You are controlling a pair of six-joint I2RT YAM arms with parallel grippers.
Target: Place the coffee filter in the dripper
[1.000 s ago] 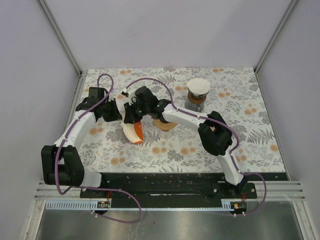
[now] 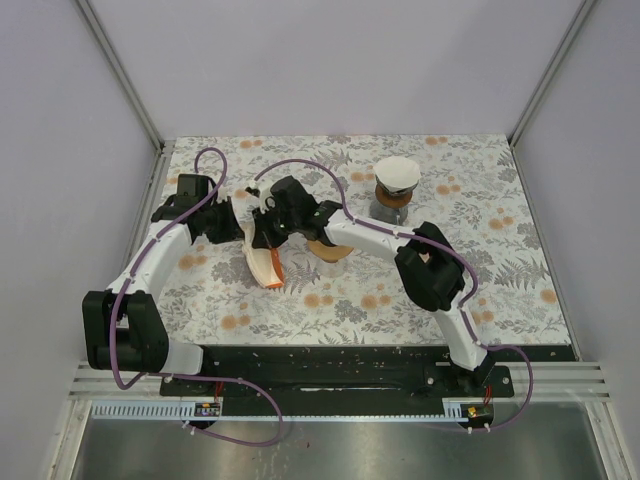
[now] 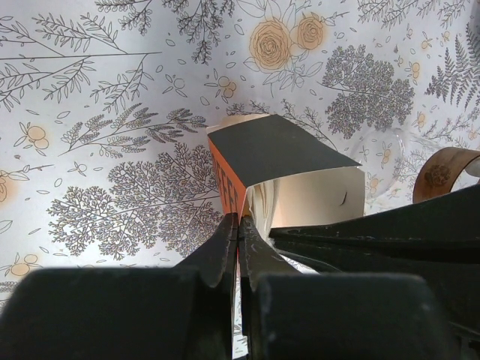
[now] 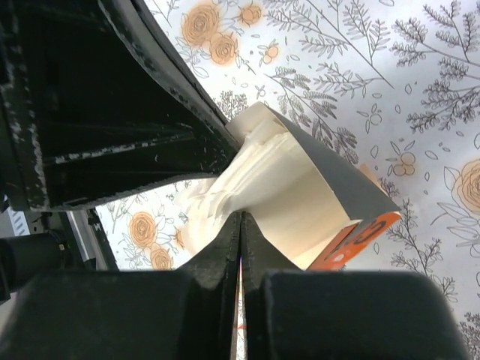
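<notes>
A filter pack (image 2: 264,267), black and orange with cream filters inside (image 4: 285,191), stands between my grippers at the table's left middle. My left gripper is shut at the pack's open side, by the filter edges; whether it pinches paper is unclear. My right gripper is shut over the cream filters, with nothing clearly seen between its tips. The white-topped dripper (image 2: 397,172) stands at the back right on a glass carafe (image 2: 388,211) with a wooden collar.
A round wooden piece (image 2: 330,250) with a clear vessel lies under the right arm. The table's right side and front are largely clear.
The right gripper has shifted slightly right and toward the front over the pack. The left arm looks still.
</notes>
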